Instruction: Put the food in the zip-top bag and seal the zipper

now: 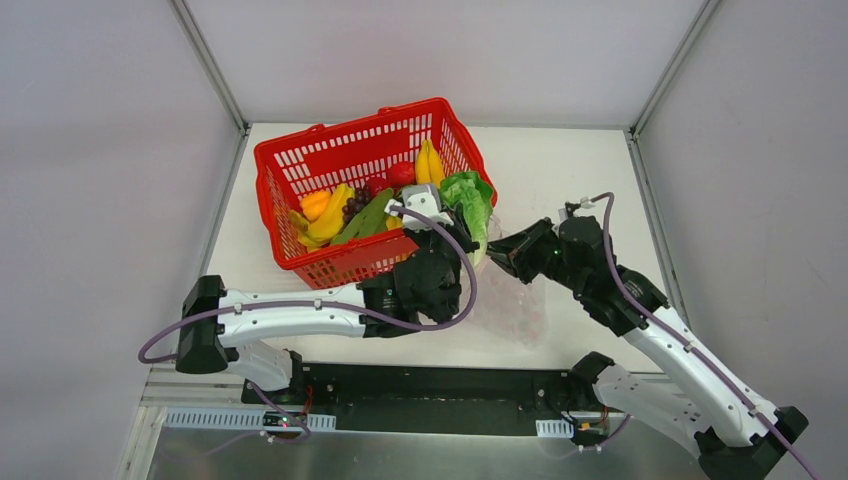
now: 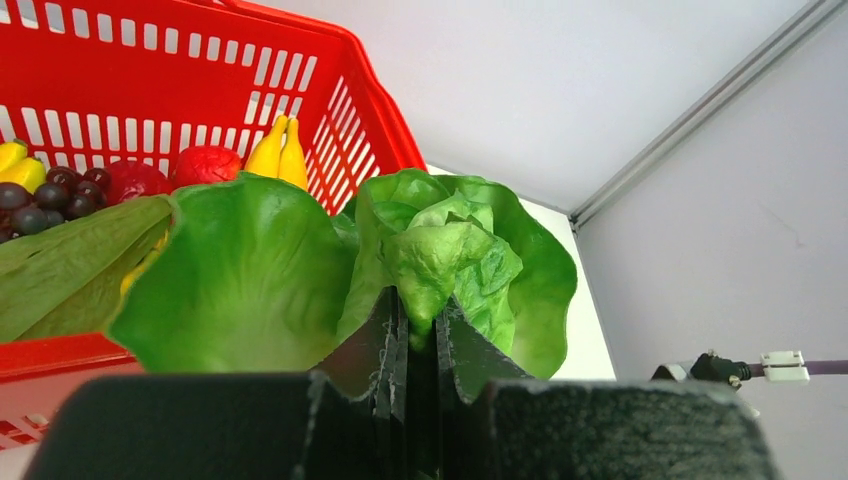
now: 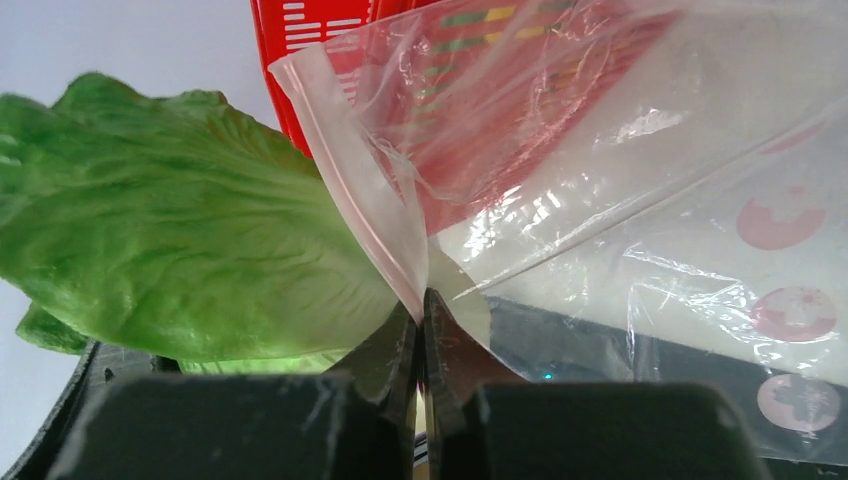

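A green leafy lettuce (image 2: 450, 240) is pinched by its leaves in my left gripper, which is shut on it. In the top view the lettuce (image 1: 468, 200) is beside the red basket's right front corner, partly covered by the left arm. My right gripper is shut on the edge of the clear zip top bag (image 3: 365, 200), near its pale zipper strip. The bag's body, with pink prints, spreads to the right in the right wrist view, and the lettuce (image 3: 180, 230) lies just left of the strip. Whether its lower end is inside the bag's mouth is hidden.
The red basket (image 1: 340, 140) holds bananas, dark grapes, red fruit and long green vegetables, close behind and left of the left gripper. White table (image 1: 570, 165) is clear at the right back.
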